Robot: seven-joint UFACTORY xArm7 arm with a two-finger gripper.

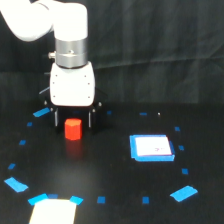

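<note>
A small red cube (73,129) rests on the black table at the left. The white arm's gripper (73,118) is lowered over it, its dark fingers on either side of the cube. The fingers look spread, but whether they touch the cube is unclear.
A white card on a blue base (152,146) lies at the right. A pale square (52,213) sits at the front left edge. Blue tape pieces mark the dark table (120,185), which is otherwise largely clear.
</note>
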